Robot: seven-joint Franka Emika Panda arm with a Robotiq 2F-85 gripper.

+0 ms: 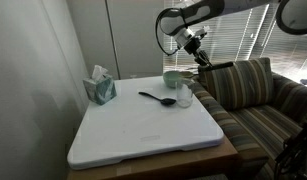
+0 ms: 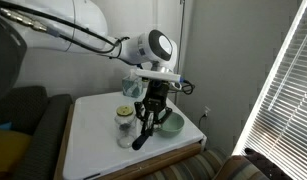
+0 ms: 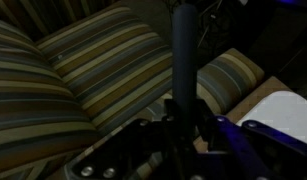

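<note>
A long, dark, narrow object is clasped in my gripper, reaching up the wrist view from the fingers. In exterior view 1 the same dark object sticks out to the right of the gripper, above the couch side of the table. Exterior view 2 shows my gripper close to the jar and the green bowl, the dark object slanting down from it. What the object is, I cannot tell.
On the white tabletop lie a black spoon-like utensil, a clear glass jar, a green bowl and a tissue box. A striped couch stands right of the table. The tabletop's near part is clear.
</note>
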